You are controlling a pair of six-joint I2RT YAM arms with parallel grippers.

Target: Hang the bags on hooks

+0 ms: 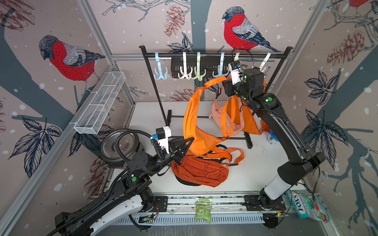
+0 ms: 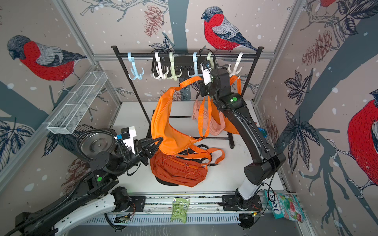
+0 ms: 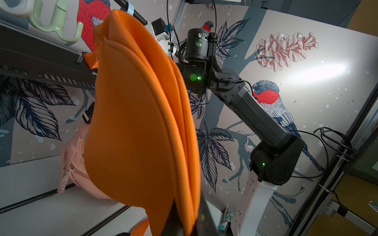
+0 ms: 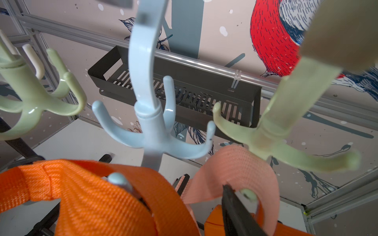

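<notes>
An orange bag (image 1: 192, 125) hangs between my two arms, its body tall and folded in the left wrist view. My left gripper (image 1: 191, 139) is shut on the lower edge of this orange bag (image 3: 133, 137). Up at the rack, the orange strap (image 4: 106, 196) crosses in front of the light blue hook (image 4: 151, 125), and a blue prong tip (image 4: 119, 179) shows at the strap's edge. My right gripper (image 2: 201, 87) is beside that hook. In the right wrist view one dark finger (image 4: 238, 210) stands apart from the strap; the other finger is hidden.
Several hooks hang from the black rail (image 1: 173, 55). A pink bag's strap (image 4: 236, 169) is on the pale green hook (image 4: 271, 137), close to my right finger. Another orange bag (image 1: 250, 120) hangs to the right. A red-orange bag (image 1: 200, 171) lies on the table below.
</notes>
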